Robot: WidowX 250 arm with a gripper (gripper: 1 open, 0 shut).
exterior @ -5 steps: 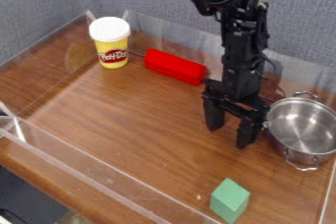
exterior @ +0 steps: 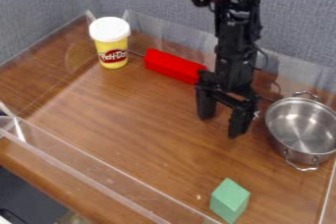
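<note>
My gripper (exterior: 223,112) hangs low over the wooden table at centre, open, with its two dark fingers apart and nothing visible between them. Just behind it and to the left lies a long red block (exterior: 172,65). A silver pot (exterior: 301,135) with handles sits to its right. A green block (exterior: 230,199) lies at the front right.
A yellow Play-Doh tub (exterior: 110,49) with a white lid stands at the back left. The wooden table (exterior: 118,130) is bare across the front left and middle. A pale wall runs along the back.
My gripper has shifted slightly to the left, away from the silver pot. The objects on the table look unmoved.
</note>
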